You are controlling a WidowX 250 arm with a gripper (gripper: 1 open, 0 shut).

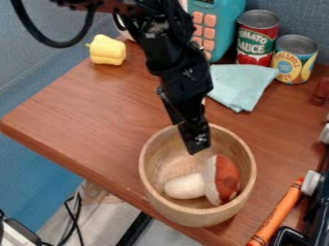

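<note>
My black gripper (193, 135) hangs point-down over the back part of a wooden bowl (152, 159), its tip just above the bowl's interior; whether it is open or shut is unclear from this view. In the bowl lies a toy mushroom with a white stem (186, 186) and a reddish cap (225, 178), below and apart from the gripper's tip.
A yellow object (107, 50) sits at the back left. A blue cloth (240, 86), tomato sauce can (256, 43), second can (294, 60) and teal appliance stand behind. An orange crayon (276, 211) and black items line the right edge. The left tabletop is clear.
</note>
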